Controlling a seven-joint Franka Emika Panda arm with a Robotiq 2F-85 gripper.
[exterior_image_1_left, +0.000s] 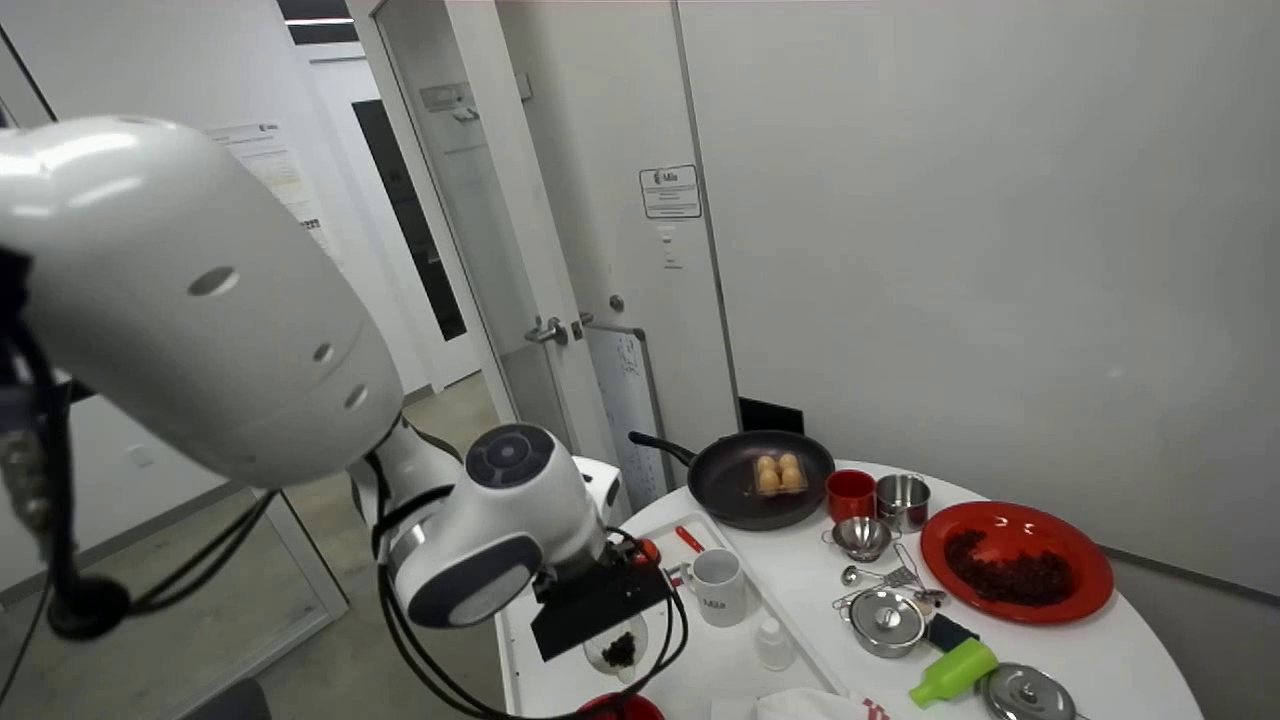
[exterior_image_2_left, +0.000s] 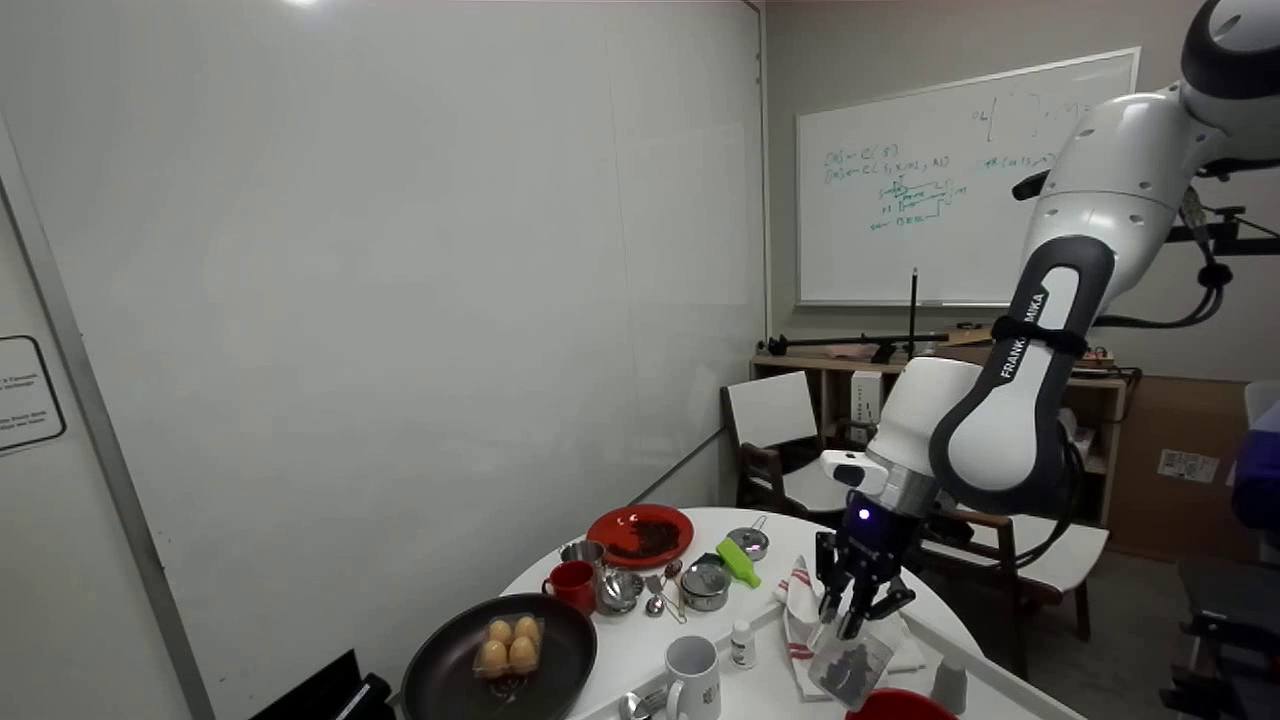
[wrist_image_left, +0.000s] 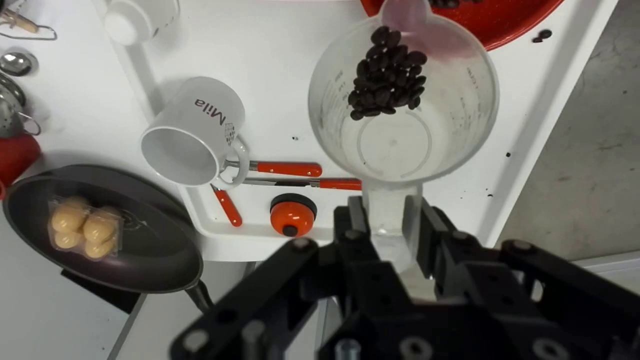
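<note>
A clear measuring cup (wrist_image_left: 444, 129) holds a small heap of dark beans (wrist_image_left: 387, 75) along one side. My gripper is shut on the cup's handle, as the wrist view shows. In exterior view 2 the cup (exterior_image_2_left: 849, 662) hangs tilted from the gripper (exterior_image_2_left: 849, 606), above the tray and close to a red bowl (exterior_image_2_left: 900, 706). That bowl (wrist_image_left: 504, 21) also shows at the top of the wrist view, partly behind the cup, with some dark beans in it.
A white mug (wrist_image_left: 198, 126), red-handled cutlery (wrist_image_left: 288, 169) and a red-and-black knob (wrist_image_left: 292, 216) are in the tray. Outside it are a black pan (exterior_image_1_left: 720, 492) with eggs, a red plate (exterior_image_1_left: 1020, 518) of dark bits, metal pots and a green bottle (exterior_image_1_left: 954, 672). Loose beans (wrist_image_left: 541, 36) lie near the tray edge.
</note>
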